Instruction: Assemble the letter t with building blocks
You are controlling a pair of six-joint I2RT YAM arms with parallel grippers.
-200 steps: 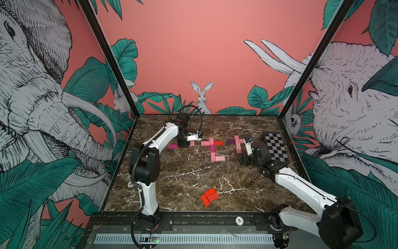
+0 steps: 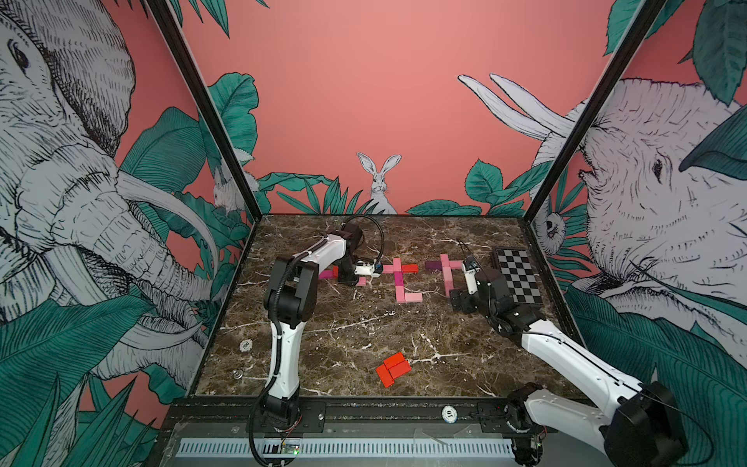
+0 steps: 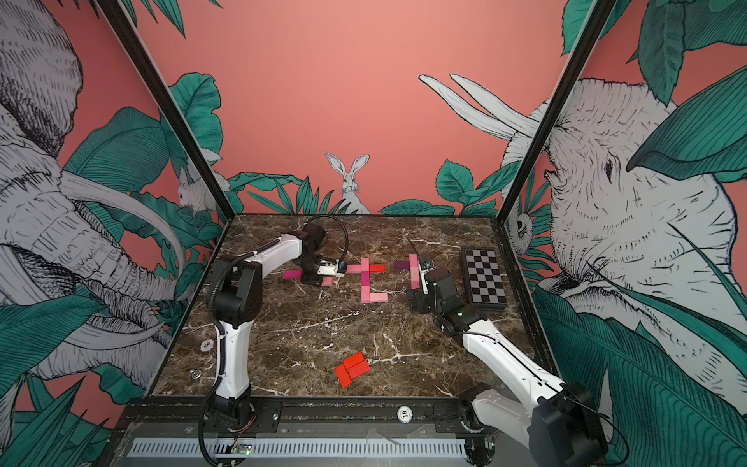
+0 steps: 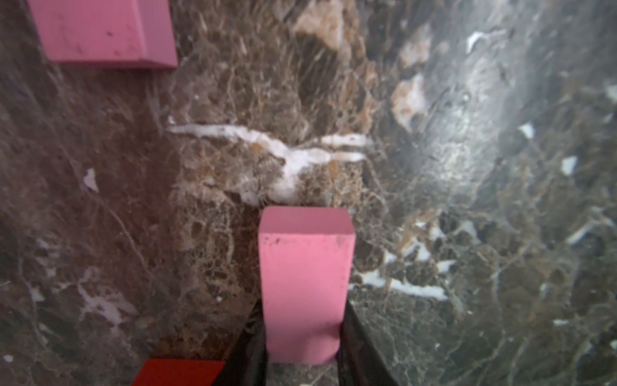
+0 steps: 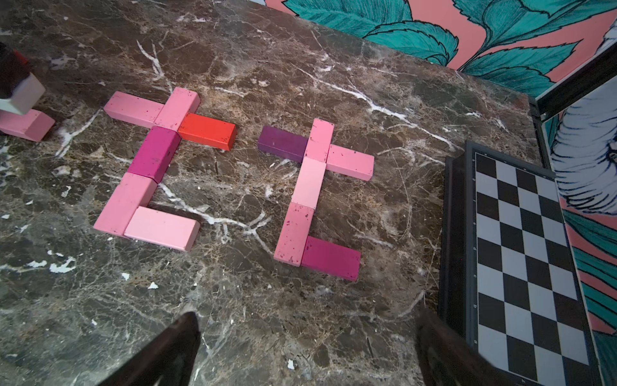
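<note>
My left gripper is shut on a pink block (image 4: 304,283), low at the back left, mostly hidden by the arm in the top views; a red block (image 4: 174,373) and another pink block (image 4: 96,29) show near it. Two finished-looking t shapes of pink, magenta, red and purple blocks stand middle (image 5: 153,154) and right (image 5: 309,182). My right gripper stands open, with nothing between its fingers, near the right t.
A checkered board (image 5: 520,257) lies at the right. Red blocks (image 2: 393,369) lie together at the front middle. The table's front left has two small round things on it.
My left arm has moved a little toward the front and right, its wrist lower. The right arm has shifted slightly.
</note>
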